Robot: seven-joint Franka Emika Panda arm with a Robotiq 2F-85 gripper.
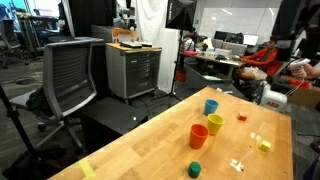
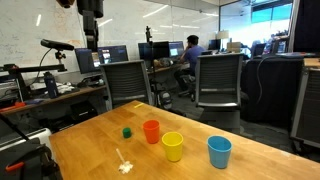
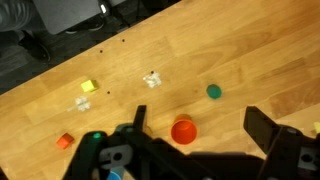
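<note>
High above the wooden table (image 2: pixel 90 153) hangs my gripper, open and empty, its dark fingers spread wide in the wrist view. It also shows at the top left of exterior view 2. Far beneath the fingers stands a red cup (image 3: pixel 184 131). A yellow cup (image 2: pixel 173 147) and a blue cup (image 2: pixel 219 152) stand to its right in exterior view 2; in the wrist view my left finger hides most of the yellow one. On the table also lie a small green object (image 3: pixel 214 91), a yellow block (image 3: pixel 88 86) and a red block (image 3: pixel 65 141).
Two small white pieces lie flat, one of them (image 3: pixel 152 79) between the yellow block and the green object. An office chair (image 1: pixel 57 85) stands beside the table. The table's left part in exterior view 1 is mostly clear.
</note>
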